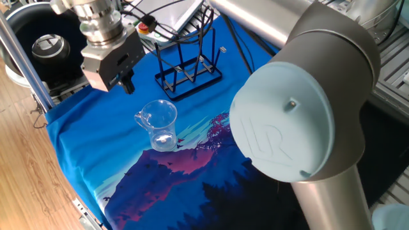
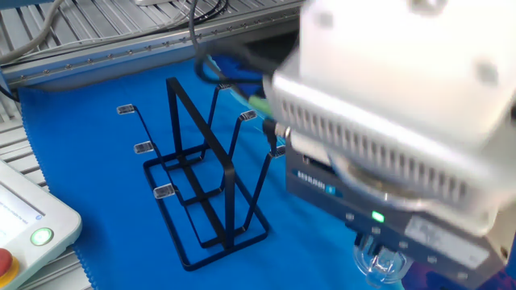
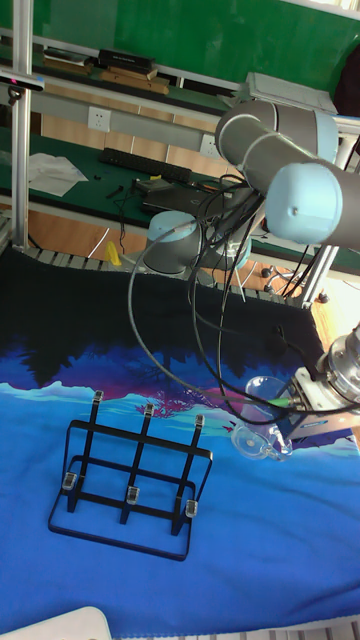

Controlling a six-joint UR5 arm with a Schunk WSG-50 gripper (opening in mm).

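A clear glass cup with a handle (image 1: 157,121) stands upright on the blue printed cloth in exterior view 1. Up and to the left of it in that view hangs my gripper (image 1: 128,84), apart from the cup. Its dark fingers look close together, but how far the fingers stand apart is not clear, and nothing shows in them. In exterior view 2 the gripper body covers part of the scene, with the cup (image 2: 380,263) partly visible beneath it. In exterior view 3 the cup (image 3: 262,435) appears beside the gripper body, partly overlapped by cables.
A black wire rack with upright prongs (image 3: 132,511) stands on the cloth (image 3: 256,555), near the cup. A teach pendant (image 2: 32,217) lies at the cloth's edge. Cables loop from the arm. A round black bin (image 1: 71,70) is beyond the cloth's left corner.
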